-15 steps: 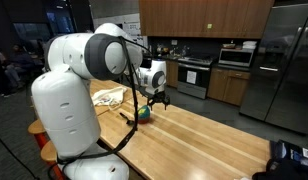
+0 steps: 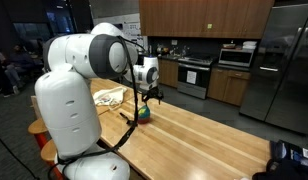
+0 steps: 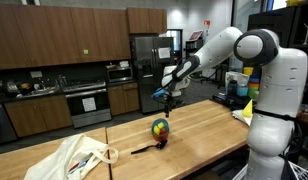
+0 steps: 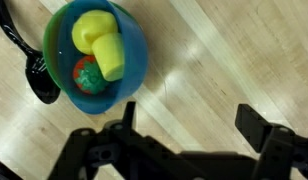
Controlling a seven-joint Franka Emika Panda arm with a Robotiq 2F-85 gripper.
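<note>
My gripper is open, its two dark fingers wide apart over bare wood with nothing between them. Up and to the left in the wrist view stands a blue and green bowl (image 4: 137, 62), apart from the fingers. Inside it lie a rounded yellow thing (image 4: 91, 27), a yellow block-like piece (image 4: 109, 56) and a red and green thing (image 4: 89, 76). A black slotted utensil (image 4: 40, 80) rests beside the bowl. In exterior view 2, the gripper (image 3: 166, 103) hangs above the table, higher than the bowl (image 3: 160, 128).
A crumpled white cloth (image 3: 74, 157) lies on the table to the left of the bowl in exterior view 2. In exterior view 1, the long wooden table (image 2: 199, 145) is clear across its middle. Dark items (image 2: 290, 158) sit at its right end.
Over the last second the gripper has shifted a little to the left in exterior view 1, towards the bowl's side. The bowl and cloth have stayed put.
</note>
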